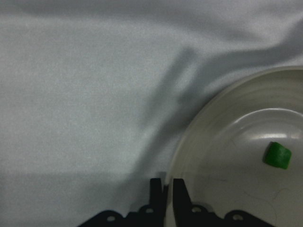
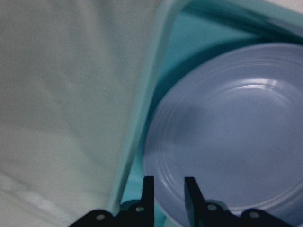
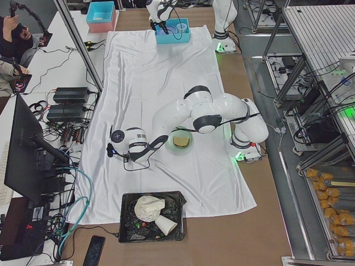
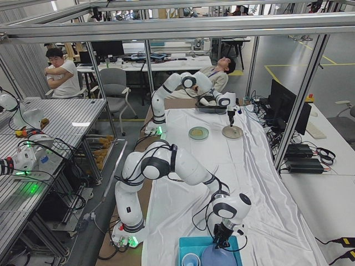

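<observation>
A beige plate (image 4: 232, 132) holding a small green block (image 1: 277, 155) lies on the white cloth. My left gripper is at its rim, with the fingertips close together around the rim line; whether it grips is unclear. A blue plate (image 2: 227, 137) lies in a light-blue bin (image 2: 142, 99). My right gripper is open over the plate's left edge, with no object clearly between its fingers. A green plate (image 3: 183, 143) with a yellow sponge (image 3: 181, 140) sits beside the left arm.
A black tray (image 3: 127, 233) with a crumpled white item and a white cup stands at the near end of the cloth. A cup (image 4: 191, 260) sits in the blue bin. The cloth's middle is clear. Monitors and cables line one side.
</observation>
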